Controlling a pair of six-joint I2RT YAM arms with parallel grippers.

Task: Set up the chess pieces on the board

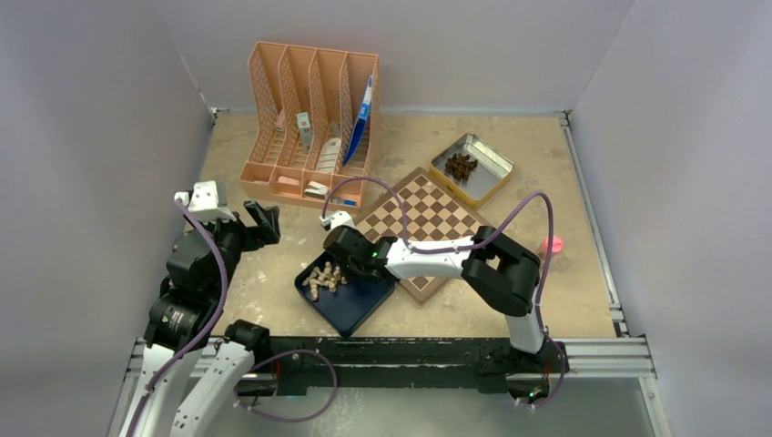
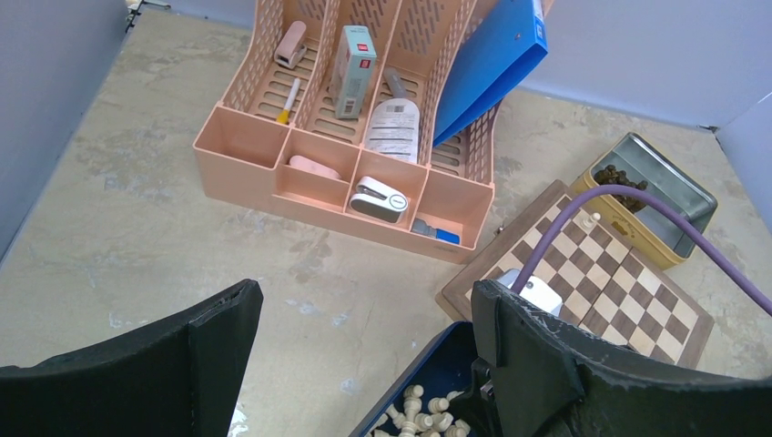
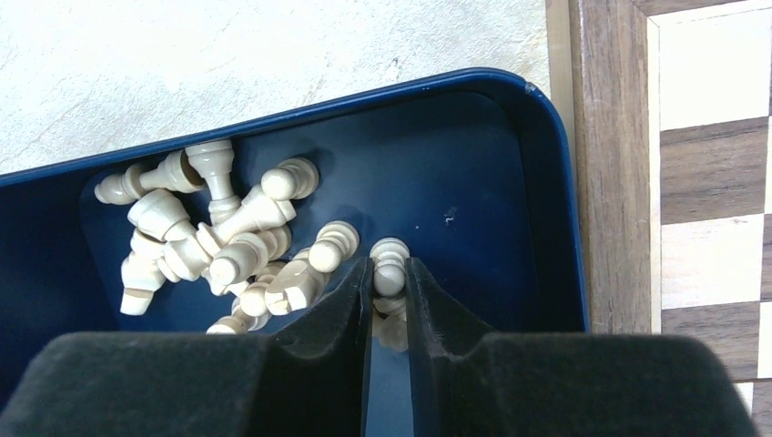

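Note:
Cream chess pieces (image 3: 237, 228) lie in a loose heap in the dark blue tray (image 3: 482, 86). My right gripper is down in the tray, its fingers (image 3: 432, 309) close on either side of one cream piece (image 3: 391, 280); whether they grip it firmly cannot be told. The checkered board (image 1: 428, 209) lies beside the tray, partly under the right arm. One small cream piece (image 2: 592, 219) stands near the board's far corner. Dark pieces (image 1: 461, 167) are heaped in a metal tin (image 1: 492, 168). Away at the left, my left gripper is open and empty.
An orange-pink organizer (image 1: 309, 109) holding a blue folder (image 1: 360, 120) and small items stands at the back left. A pink object (image 1: 553, 246) sits at the right edge. Bare table lies between the left gripper and the tray.

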